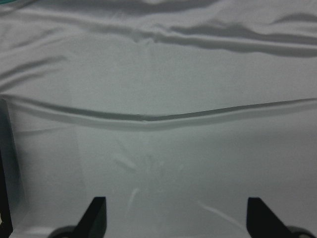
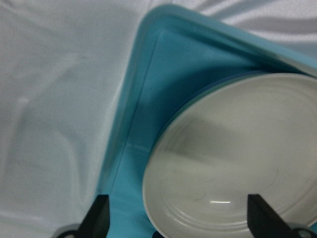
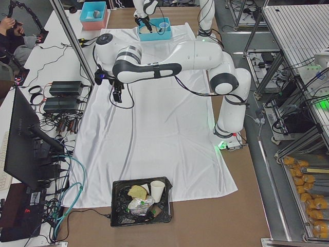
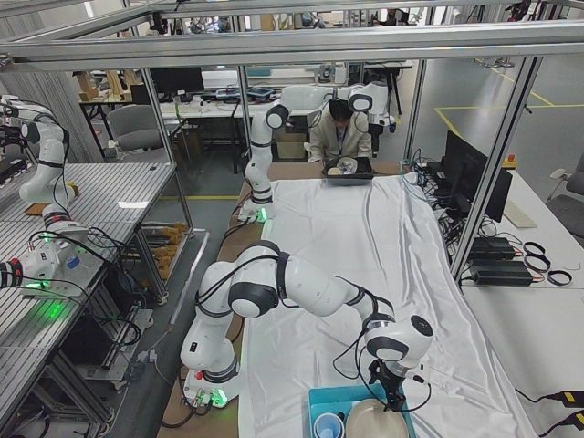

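A blue tray [image 4: 321, 398] on the white cloth [image 3: 154, 128] holds a cream plate [image 2: 223, 148] and a cup [image 4: 328, 425]. My right gripper is open over the tray, its fingers spread above the plate and the tray's wall. My left gripper hangs open over bare cloth, with nothing between its fingers. A black tray [image 3: 118, 200] at the cloth's other end holds a white cup [image 3: 157, 191], a yellow item [image 3: 138, 192] and crumpled foil [image 3: 140, 207].
A monitor [image 3: 25, 139] and cables line one long side of the cloth; a metal bench [image 3: 293, 36] stands beyond the other. The middle of the cloth is clear. A seated person [image 4: 338, 137] is behind the black tray in the right camera view.
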